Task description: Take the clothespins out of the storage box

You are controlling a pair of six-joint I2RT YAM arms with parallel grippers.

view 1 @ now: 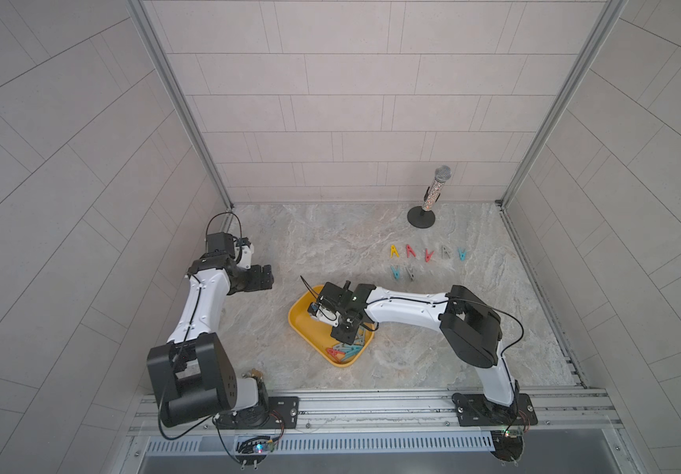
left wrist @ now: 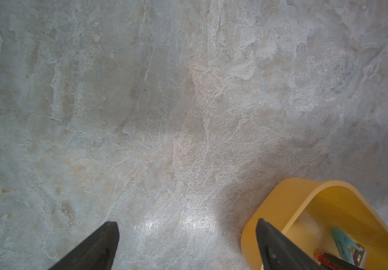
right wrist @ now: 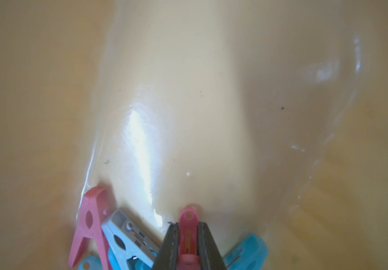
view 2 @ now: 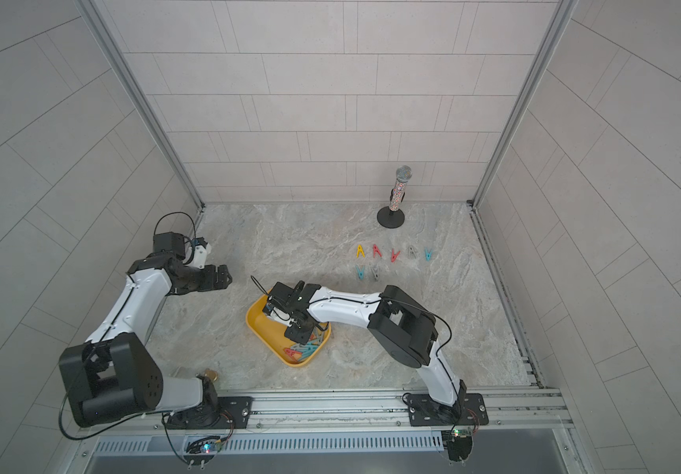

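My right gripper is down inside the yellow box point(view 1: 303, 331), its fingers shut on a red clothespin point(right wrist: 188, 218). To its left lie a pink clothespin point(right wrist: 92, 218) and a grey one point(right wrist: 124, 238), with blue ones partly hidden beneath. A blue clothespin point(right wrist: 250, 252) lies just right of the fingers. Out on the table, several clothespins stand in rows: a yellow one point(view 1: 394, 251), red ones, grey ones and blue ones such as the near blue pin point(view 1: 394, 272). My left gripper is open and empty above bare table, left of the box.
A microphone on a round black stand point(view 1: 421, 217) stands at the back right. Bare marble-patterned table point(view 1: 308, 237) stretches behind the box and around the laid-out pins. The right arm reaches low across the table's front right.
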